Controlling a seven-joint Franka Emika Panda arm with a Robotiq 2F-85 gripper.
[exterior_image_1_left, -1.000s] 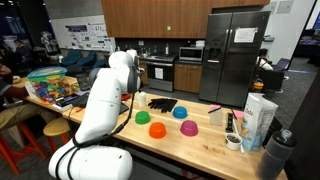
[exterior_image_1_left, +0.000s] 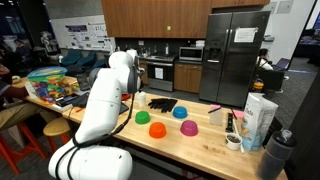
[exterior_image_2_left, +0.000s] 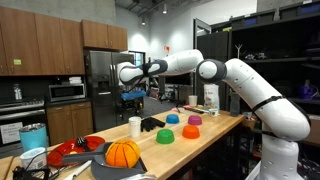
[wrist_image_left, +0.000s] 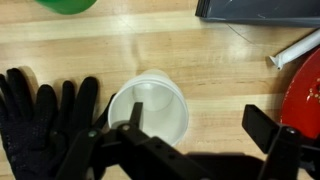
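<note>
My gripper is open, its two dark fingers spread wide at the bottom of the wrist view with nothing gripped. Below it a white cup (wrist_image_left: 150, 104) stands upright on the wooden table; its round mouth faces the camera and the left finger overlaps its rim in the picture. Exterior view 2 shows the gripper (exterior_image_2_left: 129, 92) hanging above the same white cup (exterior_image_2_left: 135, 127), with a clear gap between them. Beside the cup lie black gloves (wrist_image_left: 45, 118).
Green (exterior_image_1_left: 142, 117), orange (exterior_image_1_left: 157, 130), blue (exterior_image_1_left: 180, 112) and magenta (exterior_image_1_left: 189, 130) round items are spread along the table. A dark tray (wrist_image_left: 260, 10) and a red plate (wrist_image_left: 303, 100) lie near the cup. An orange pumpkin-like object (exterior_image_2_left: 123, 154) sits close by. Cartons (exterior_image_1_left: 255, 120) and a dark bottle (exterior_image_1_left: 276, 155) stand at the far end.
</note>
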